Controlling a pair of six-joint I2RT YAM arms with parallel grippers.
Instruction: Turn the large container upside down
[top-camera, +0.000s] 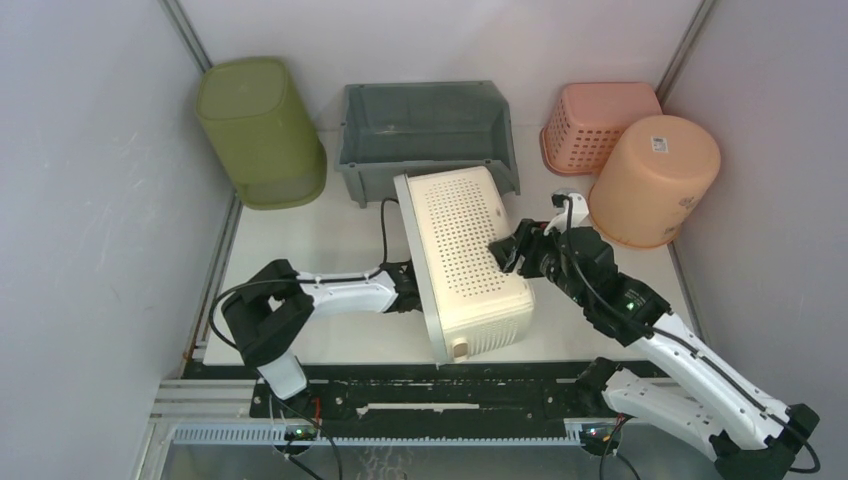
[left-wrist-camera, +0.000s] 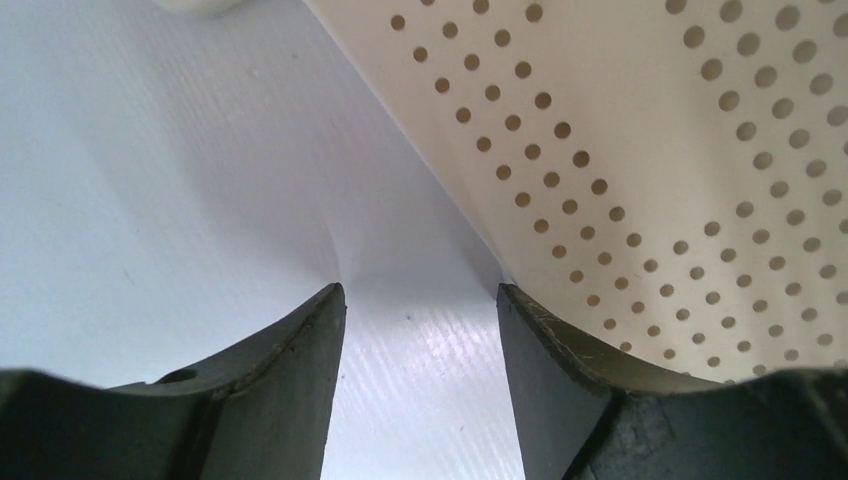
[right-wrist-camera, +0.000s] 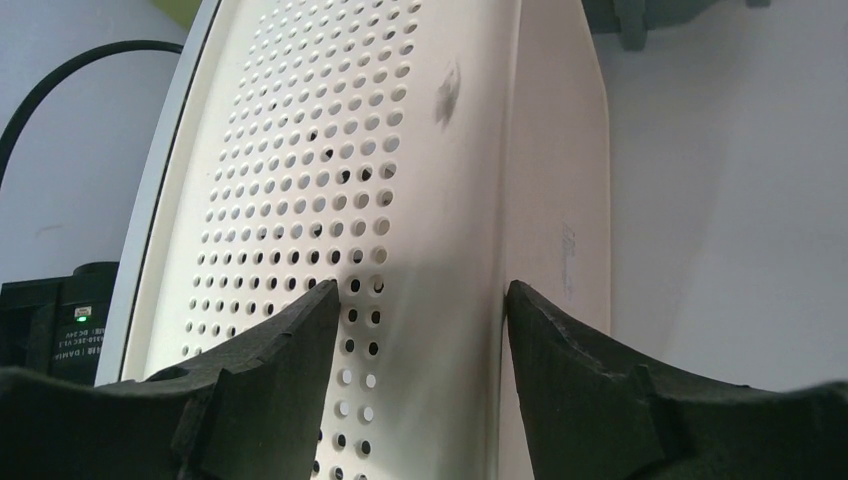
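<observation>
The large cream perforated container (top-camera: 462, 265) lies on its side mid-table, rim facing left, perforated wall up. My left gripper is open, low by the tabletop (left-wrist-camera: 170, 260), beside a perforated panel of the container (left-wrist-camera: 690, 180); in the top view it is mostly hidden at the rim side. My right gripper is open at the container's right upper corner (right-wrist-camera: 450, 150), both fingertips close to or touching the wall; nothing is clearly held.
A grey bin (top-camera: 425, 130) stands behind the container, very close to it. A green bin (top-camera: 250, 120) is back left; pink (top-camera: 605, 105) and orange (top-camera: 655, 175) containers are back right. Bare table shows at front left.
</observation>
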